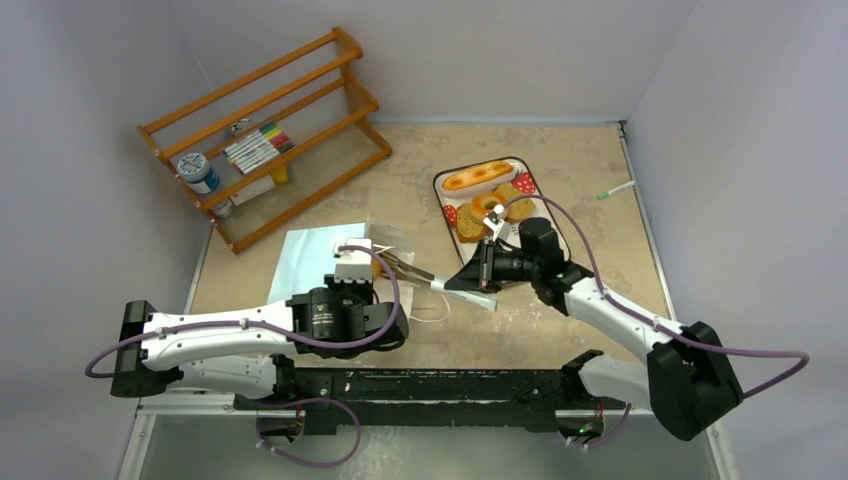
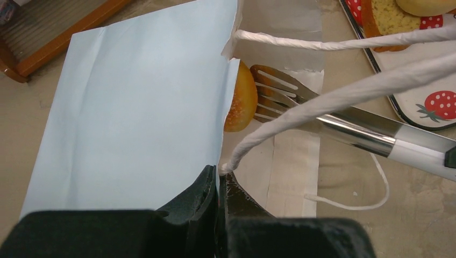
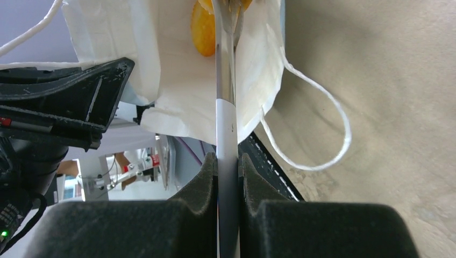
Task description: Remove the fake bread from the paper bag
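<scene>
The pale blue paper bag (image 2: 140, 107) lies on its side, its mouth toward the right. My left gripper is shut at the edge of that mouth, beside the rope handle; the bag's thin paper edge runs to its tips. Metal tongs (image 2: 360, 131) reach into the opening, their slotted head against an orange fake bread roll (image 2: 240, 99). My right gripper is shut on the tongs' white-banded handle. In the right wrist view, orange bread (image 3: 203, 32) shows inside the bag around the tongs' head, partly hidden.
A tray (image 1: 540, 230) of breads stands right of the bag at the back. A wooden rack (image 1: 290, 215) with markers and jars stands at the back left. A green-tipped pen (image 1: 615, 190) lies at the far right.
</scene>
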